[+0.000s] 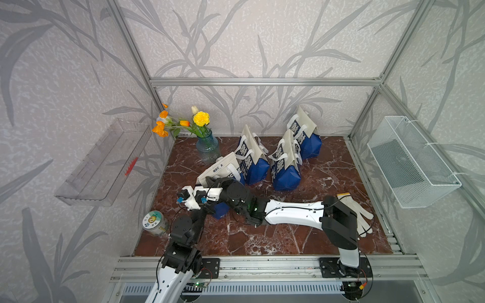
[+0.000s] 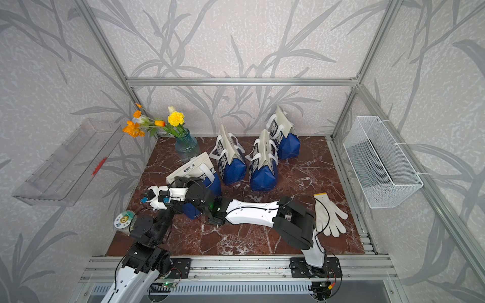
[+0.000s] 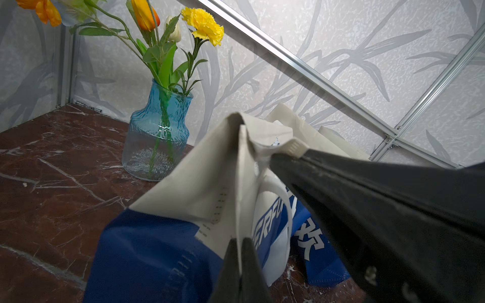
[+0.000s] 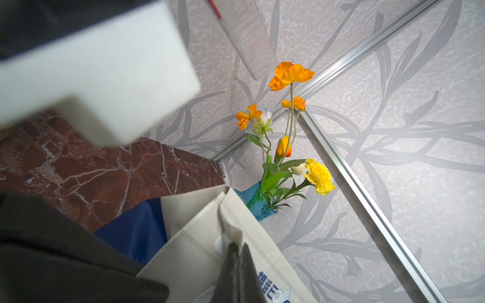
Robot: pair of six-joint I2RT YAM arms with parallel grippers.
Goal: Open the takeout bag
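Observation:
Under my two hands, at the left of the table, is the blue and cream takeout bag, partly hidden by the right arm in both top views. In the left wrist view its cream side rises to a folded top, and a thin pale edge runs down between the tips of my left gripper, which is shut on it. My right gripper is shut at the bag's cream top, with a creased flap pinched at its fingertips. How far the bag's mouth stands apart cannot be told.
A vase of flowers stands behind the bag. Several similar bags, including a near one, stand to the right. A lidded jar is at the left edge, a glove at the right. Bare table lies at front centre.

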